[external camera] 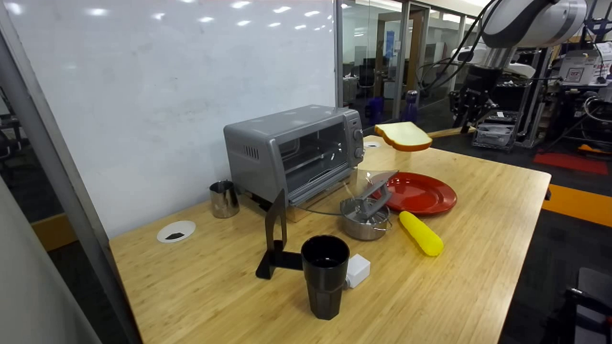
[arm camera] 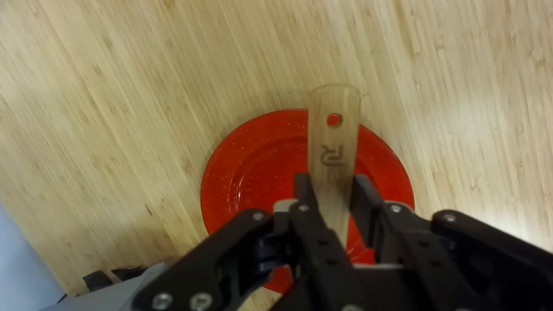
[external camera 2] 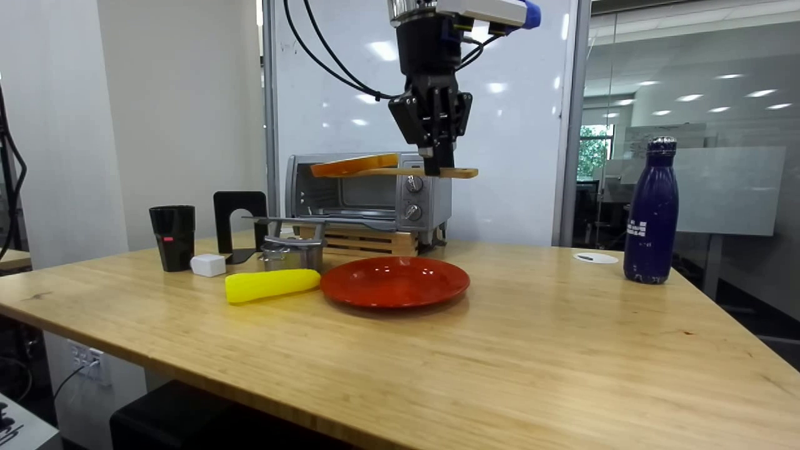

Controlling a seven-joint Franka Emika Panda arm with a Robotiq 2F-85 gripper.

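My gripper is shut on the handle of a wooden spatula (arm camera: 334, 140), whose handle end with a hole shows in the wrist view. In exterior view 2 the spatula (external camera 2: 459, 173) is held roughly level in the air. A slice of bread (external camera: 403, 135) with an orange-brown crust rests on its far part, seen face-up as bread (external camera 2: 356, 164) in the other exterior view. Both hang above the table, near the toaster oven (external camera: 298, 152), which stands with its glass door lowered. Below the handle in the wrist view lies an empty-looking red plate (arm camera: 249, 171).
Beside the plate are a small steel pot (external camera: 365, 224) and a yellow object (external camera: 421, 233). A black cup (external camera: 325, 275), white block (external camera: 358, 270), black stand (external camera: 276, 238) and steel pitcher (external camera: 224, 198) occupy the left. A blue bottle (external camera 2: 650, 214) stands right; the front right table is clear.
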